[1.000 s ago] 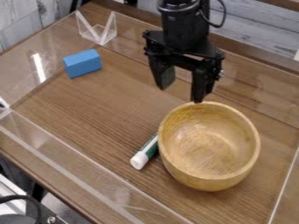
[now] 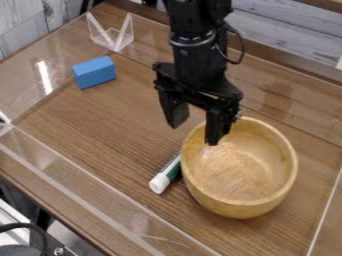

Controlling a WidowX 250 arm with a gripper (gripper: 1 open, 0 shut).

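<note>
My black gripper (image 2: 198, 118) hangs over the back left rim of a round wooden bowl (image 2: 238, 175), its fingers pointing down and open, with nothing seen between them. A green and white cylinder (image 2: 167, 172) lies on the table just left of the bowl, below the gripper. The bowl looks empty.
A blue block (image 2: 94, 72) lies at the back left, with a clear plastic object (image 2: 112, 30) behind it. The wooden table (image 2: 87, 135) is open at the left and middle. A dark cable (image 2: 27, 235) shows at the lower left corner.
The arm and gripper have moved forward, toward the bowl's rim and the cylinder, and lower in the view. The bowl, cylinder and block stay in place.
</note>
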